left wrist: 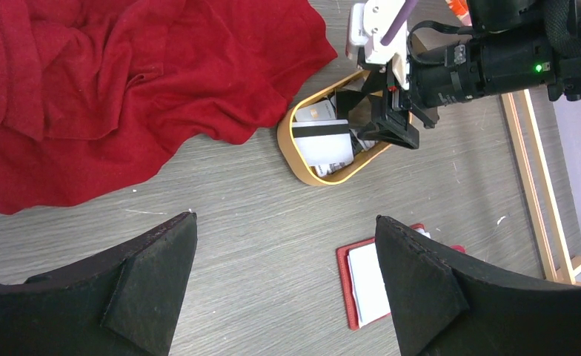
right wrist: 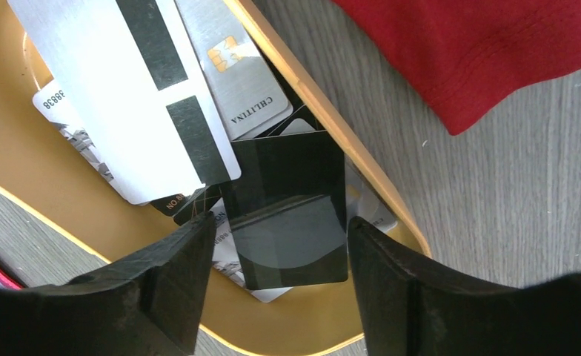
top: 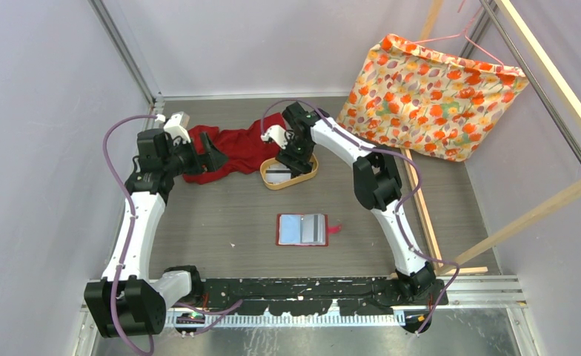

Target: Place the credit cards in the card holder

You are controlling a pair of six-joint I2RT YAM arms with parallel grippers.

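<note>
Several credit cards lie jumbled in a tan oval basket [top: 274,185]. In the right wrist view a white card [right wrist: 135,111] with a black stripe rests over a silver chip card [right wrist: 236,78]. A black card [right wrist: 287,215] lies between the fingers of my right gripper, which stands open over the basket's near end with its fingertips to either side of that card. My left gripper is open and empty, above the table left of the basket. The card holder [top: 302,230], red-edged with clear sleeves, lies open in front of the basket.
A crumpled red cloth [top: 236,148] touches or nearly touches the basket's left side. Flowered fabric [top: 432,96] hangs at the back right beside wooden bars [top: 422,211]. The table around the card holder is clear.
</note>
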